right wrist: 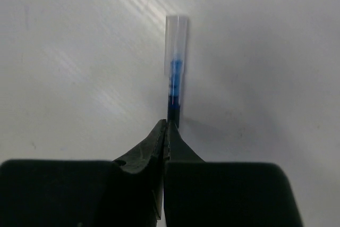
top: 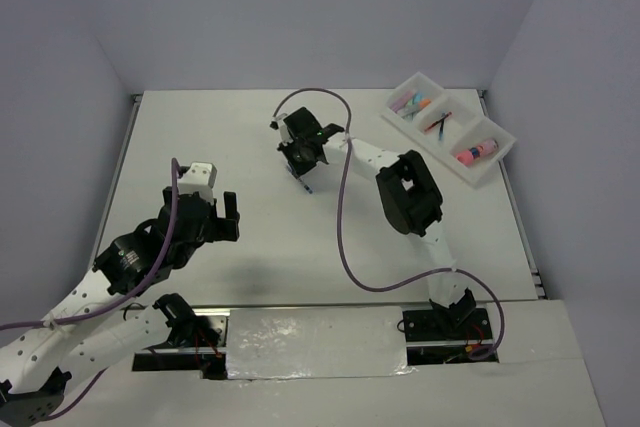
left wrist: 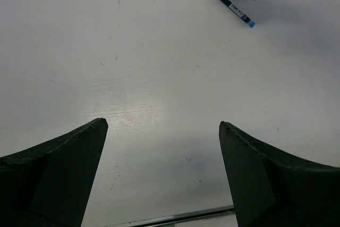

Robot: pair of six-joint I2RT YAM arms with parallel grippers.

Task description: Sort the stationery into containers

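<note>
A clear-capped pen with blue and dark markings point(left wrist: 238, 11) lies on the white table, middle in the top view. My right gripper point(top: 293, 167) is low over it; in the right wrist view its shut fingertips point(right wrist: 172, 150) sit at the pen's dark section, which runs out of sight behind them. Whether they touch it I cannot tell. My left gripper point(top: 226, 222) stands open over the table's left front, nothing between its fingers.
A white three-section organiser point(top: 478, 172) stands at the back right, holding pastel sticks, dark slim items with red, and a pink cylinder point(top: 475, 153). The table's middle front and back left are clear.
</note>
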